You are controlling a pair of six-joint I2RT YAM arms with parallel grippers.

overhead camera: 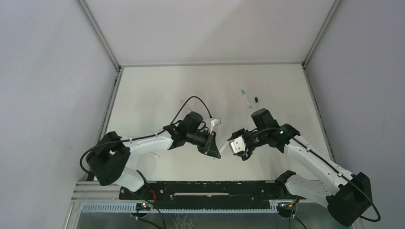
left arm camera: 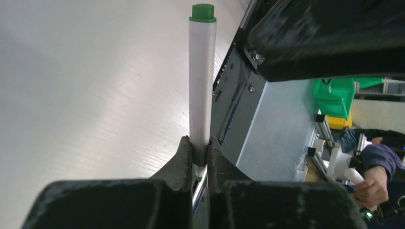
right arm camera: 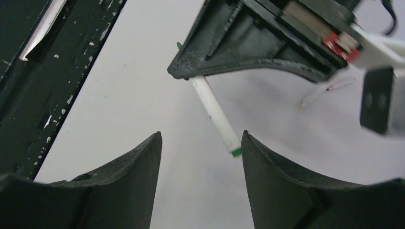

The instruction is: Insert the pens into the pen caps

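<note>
My left gripper is shut on a white marker [left arm camera: 199, 71] close to its lower end. A green plug [left arm camera: 203, 12] tops the marker's free end, and a small greenish tip [left arm camera: 199, 171] shows below the fingers. In the top view the left gripper [overhead camera: 213, 153] is over the table's front middle, with the marker [overhead camera: 223, 147] slanting toward my right gripper [overhead camera: 234, 145]. The right wrist view shows the right gripper open and empty; the marker's green plug [right arm camera: 236, 152] appears near its right fingertip. Whether they touch cannot be told.
Farther back on the table lie a teal-capped marker [overhead camera: 246, 98] and a black-capped one [overhead camera: 256, 102]. A pale pen [overhead camera: 185, 104] lies behind the left arm, another white piece [overhead camera: 154, 155] in front of it. The table's front strip [overhead camera: 205, 186] is black.
</note>
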